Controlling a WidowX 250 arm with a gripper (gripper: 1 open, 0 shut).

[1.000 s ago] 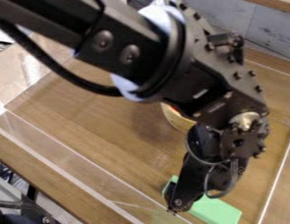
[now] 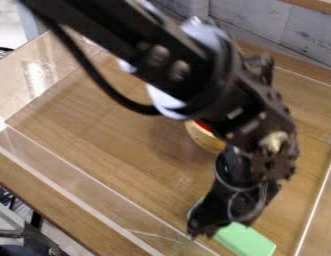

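Note:
My black gripper (image 2: 215,220) hangs low at the front right of the wooden tray, over a light green block (image 2: 248,241). The block lies flat near the tray's front edge, partly hidden behind the gripper. I cannot tell whether the fingers are open or shut, or whether they touch the block.
A round yellowish object (image 2: 203,138), with some red on it, is mostly hidden behind the arm. Clear low walls edge the wooden floor (image 2: 108,140); its left and middle are bare. A grey plank wall (image 2: 288,45) stands behind.
The arm has moved and shifted slightly over the last second, with the gripper now a little further left over the green block. The block looks about where it was.

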